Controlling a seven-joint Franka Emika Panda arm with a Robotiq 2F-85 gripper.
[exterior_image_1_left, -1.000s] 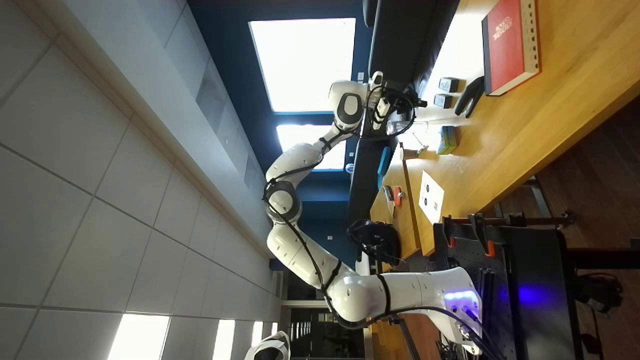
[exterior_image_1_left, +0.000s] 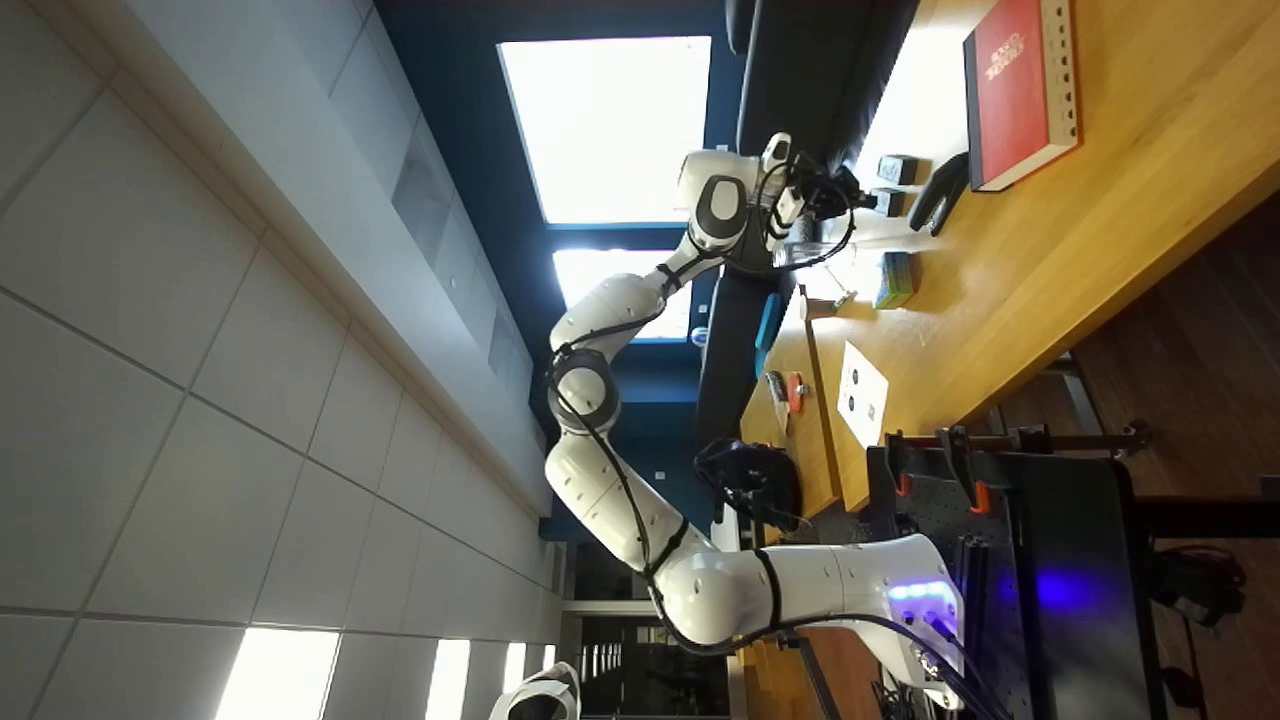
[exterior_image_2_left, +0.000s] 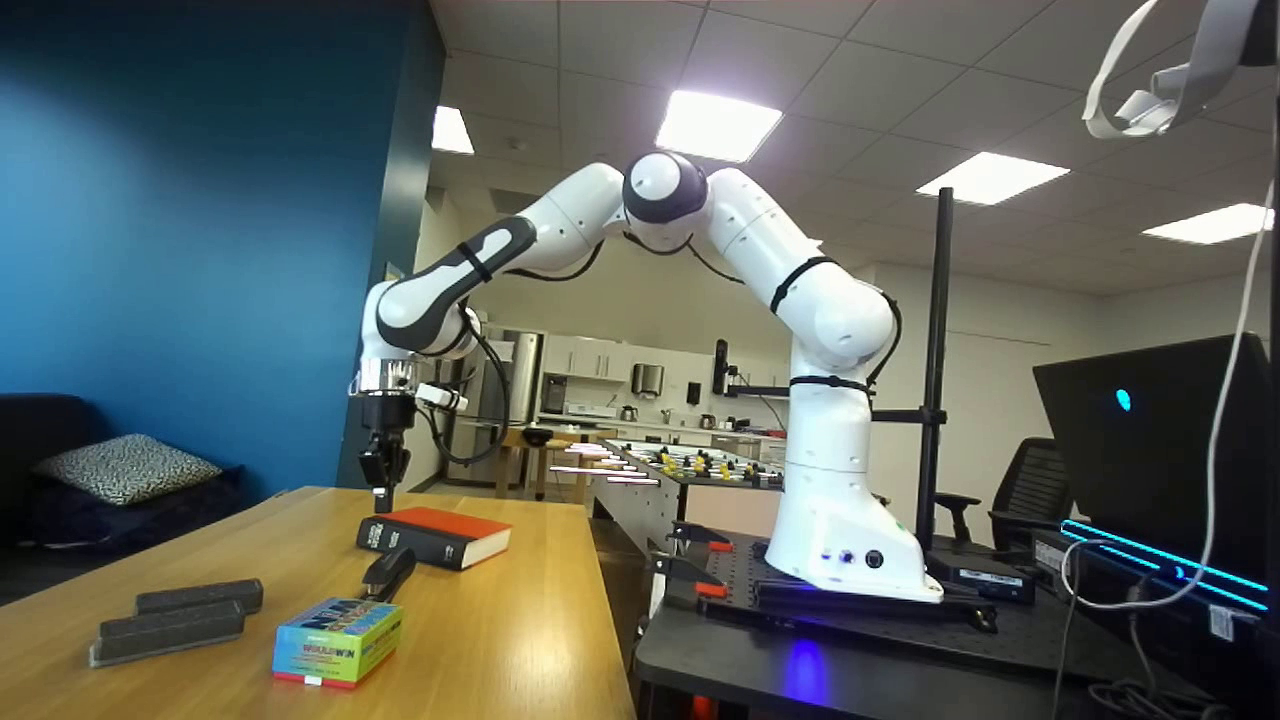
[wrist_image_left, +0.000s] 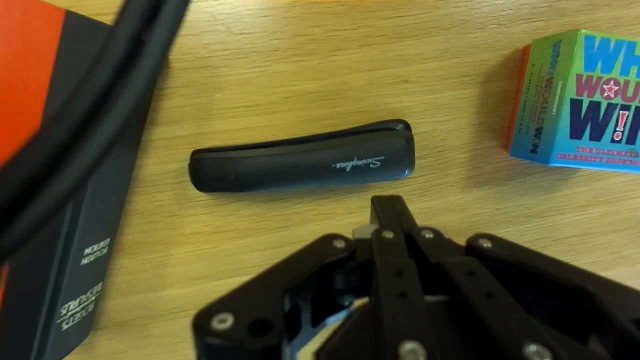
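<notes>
My gripper is shut, with nothing showing between its fingers. In the wrist view, a black Swingline stapler (wrist_image_left: 303, 159) lies on the wooden table just beyond the fingertips, apart from them. A red and black thesaurus (wrist_image_left: 90, 198) is at the left, partly behind a dark cable. At the right edge sits a colourful card-game box (wrist_image_left: 576, 108), cut off by the frame. Exterior view 2 has the gripper (exterior_image_2_left: 383, 498) pointing down above the table, with the stapler (exterior_image_2_left: 387, 572) and box (exterior_image_2_left: 338, 642) nearer the camera than the thesaurus.
Two dark blocks (exterior_image_2_left: 198, 596) lie side by side on the table (exterior_image_2_left: 516, 648), left of the stapler. Exterior view 1 is turned sideways; a white printed sheet (exterior_image_1_left: 861, 396) lies nearer the robot's base. Bare table surrounds the stapler.
The arm has come lower, bringing the gripper closer to the table; in exterior view 1 it has shifted right and slightly up. The tabletop objects have not moved.
</notes>
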